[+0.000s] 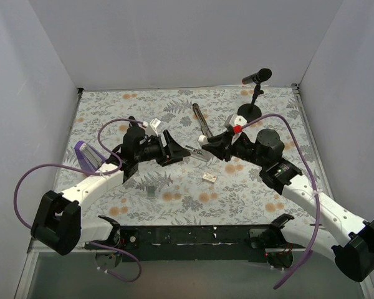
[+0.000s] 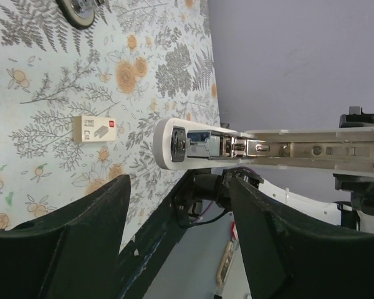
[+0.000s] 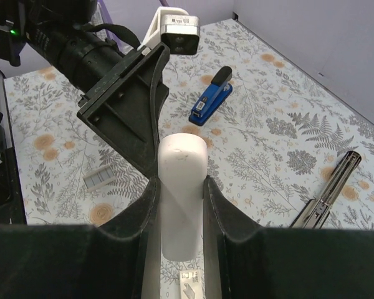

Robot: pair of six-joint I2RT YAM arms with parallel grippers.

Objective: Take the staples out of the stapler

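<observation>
An opened white stapler (image 2: 174, 144) is held in the air in my right gripper (image 1: 209, 146), which is shut on its white end; in the left wrist view its metal channel faces up. My left gripper stands open just short of the stapler's other end, with nothing between its fingers. The staple channel (image 2: 204, 144) shows metal parts; whether staples lie in it I cannot tell.
A small box (image 1: 209, 177) lies on the patterned table (image 1: 181, 205) below. A blue stapler (image 3: 210, 96) and a long silver stapler (image 1: 199, 117) lie farther back. A grey strip (image 1: 151, 192) lies at front left.
</observation>
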